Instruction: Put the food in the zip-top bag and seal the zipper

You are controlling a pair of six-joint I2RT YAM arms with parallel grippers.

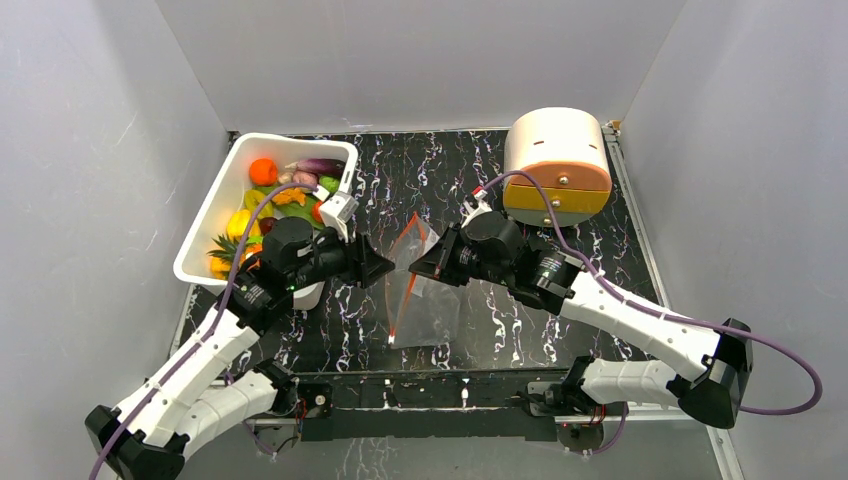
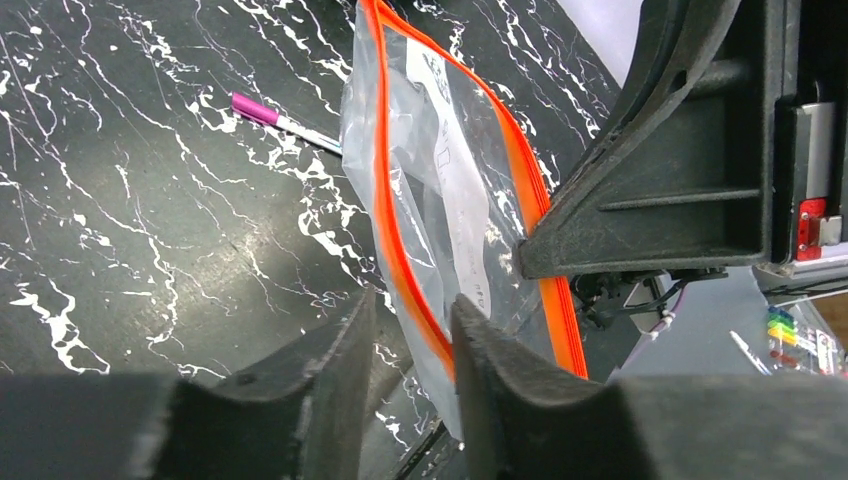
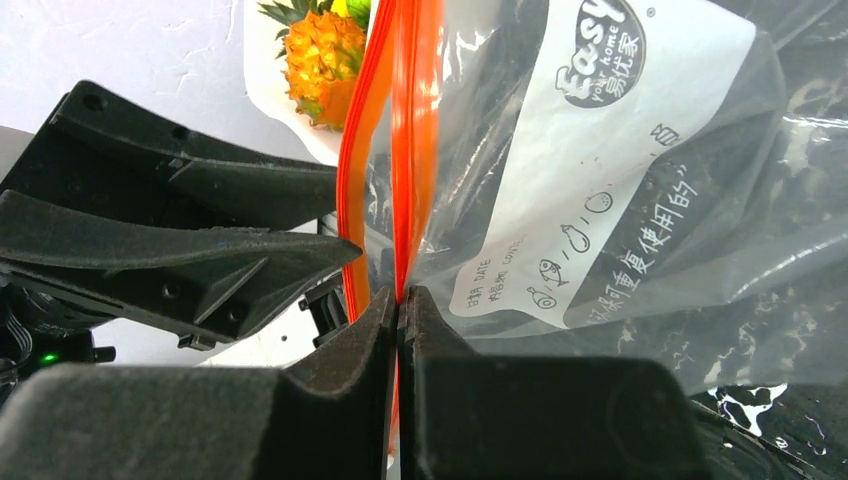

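Note:
The clear zip top bag (image 1: 430,312) hangs between my two grippers, its orange zipper edges parted at the mouth and no food visible inside. My right gripper is shut on one orange zipper edge (image 2: 520,170). My left gripper is part open at the other orange edge (image 2: 392,235), which passes by its fingertips; a gap shows between its fingers. In the right wrist view, the left fingers (image 3: 300,255) reach in from the left to that edge. Toy food, such as a pineapple (image 3: 325,65), lies in the white bin (image 1: 203,232).
A bread-bin-like box (image 1: 557,150) with an orange and yellow front stands at the back right. A purple-capped marker (image 2: 270,115) lies on the black marbled table (image 2: 150,260). Clear table lies behind the bag.

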